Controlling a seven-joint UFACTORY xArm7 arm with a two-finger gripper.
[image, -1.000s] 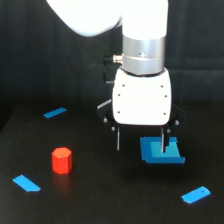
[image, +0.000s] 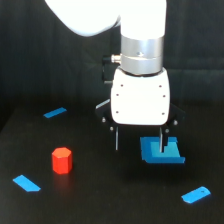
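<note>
A red hexagonal block (image: 62, 161) stands on the dark table at the left. My gripper (image: 138, 145), under the white hand, is right of the block and apart from it. Its two thin fingers (image: 116, 139) are spread wide, with nothing visible between them. A blue square (image: 153, 157) with a lighter blue patch on it lies at the right, partly behind the right finger. How high the fingertips are above the table is hard to tell.
Blue tape strips mark the dark table: one at back left (image: 55, 113), one at front left (image: 26, 184) and one at front right (image: 196, 195). Between the block and the blue square the surface is clear.
My gripper has shifted very slightly to the left. The red block and the blue square have not moved.
</note>
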